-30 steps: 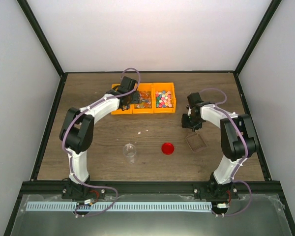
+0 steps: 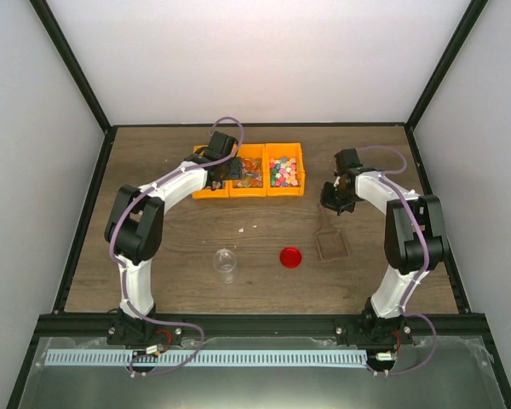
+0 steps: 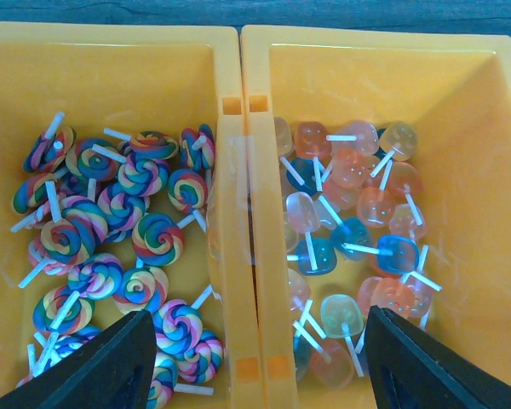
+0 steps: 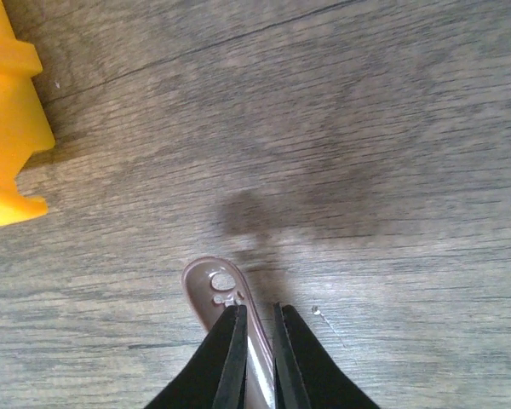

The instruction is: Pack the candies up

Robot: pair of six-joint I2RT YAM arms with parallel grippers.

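Note:
My left gripper stands open above the yellow bins, its fingers on either side of the divider. Swirled lollipops (image 3: pixel 123 213) fill the left bin, and translucent candies on sticks (image 3: pixel 349 196) lie in the bin beside it. Colourful round candies (image 2: pixel 284 171) sit in the rightmost bin in the top view. A clear brownish scoop (image 2: pixel 331 244) rests on the table, its handle (image 4: pixel 208 290) pointing away from the front edge. Over that handle hangs my right gripper, open by a narrow gap.
A clear jar (image 2: pixel 225 262) and a red lid (image 2: pixel 290 257) occupy the front middle of the table. A few small pale bits (image 2: pixel 242 229) lie between them and the bins. The bare wood right of the bins is free.
The scoop has turned and its handle now shows. My right gripper shifted slightly right and away from the scoop's head. The left arm looks still.

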